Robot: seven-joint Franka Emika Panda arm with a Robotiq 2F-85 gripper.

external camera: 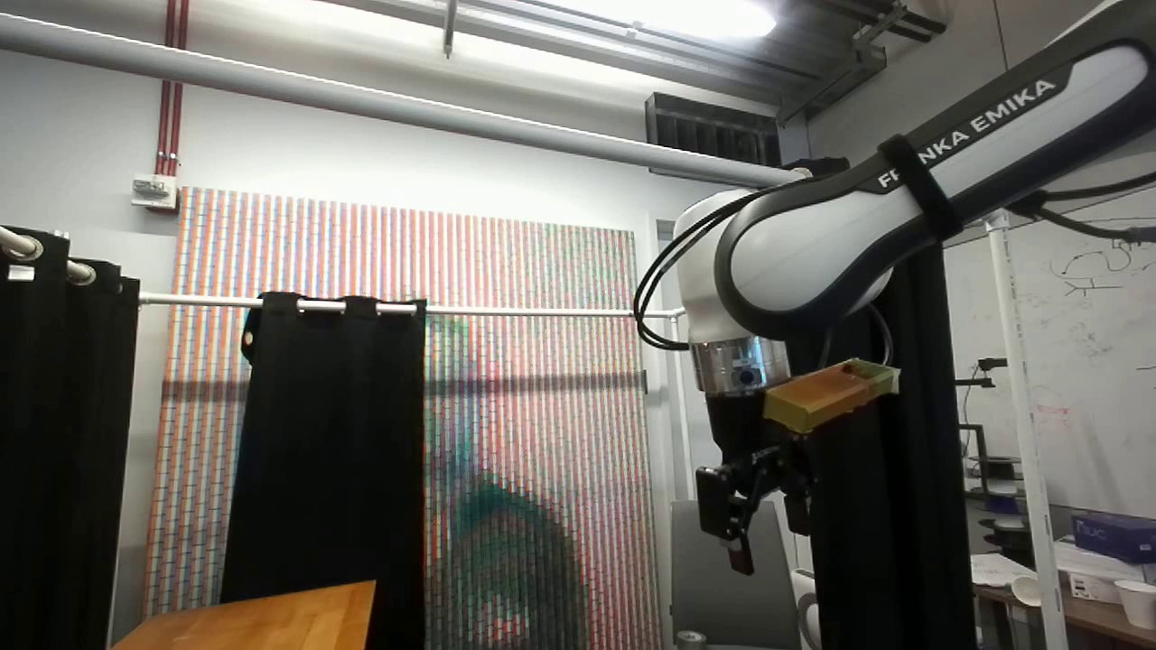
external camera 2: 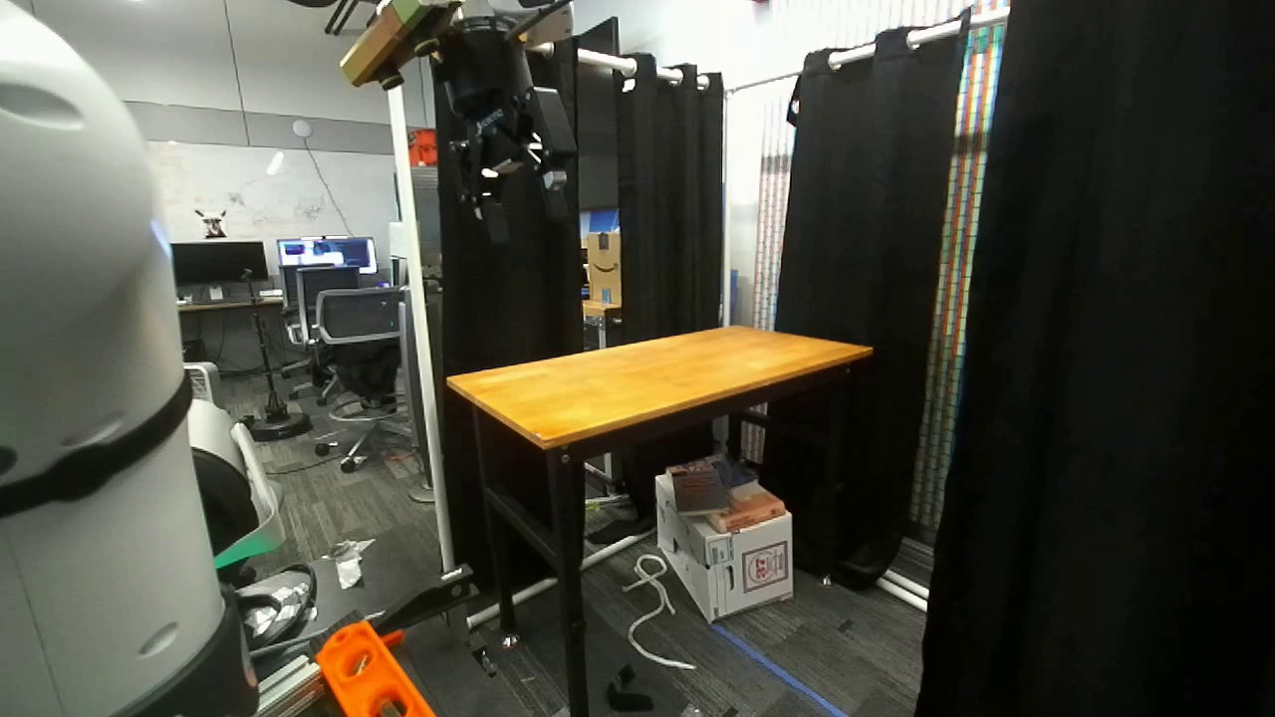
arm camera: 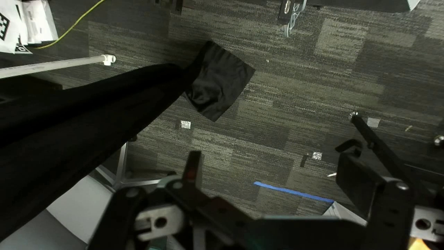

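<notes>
My gripper (external camera: 770,534) hangs in the air with its fingers pointing down, beneath the white and black arm (external camera: 802,255). Its two fingers stand well apart in the wrist view, one finger (arm camera: 192,168) at lower left and the other at lower right, with only carpet floor seen between them. It is open and holds nothing. In exterior view 2 the gripper (external camera 2: 526,203) hangs above and behind the left end of a wooden table (external camera 2: 657,372). The table top is bare. No loose object is near the fingers.
Black curtains (external camera 2: 867,239) hang around the table. Below it stands a white box (external camera 2: 729,568) with things on top, beside a white rope (external camera 2: 651,609). A black curtain (arm camera: 104,108) is close by on the left in the wrist view. Space above the table is free.
</notes>
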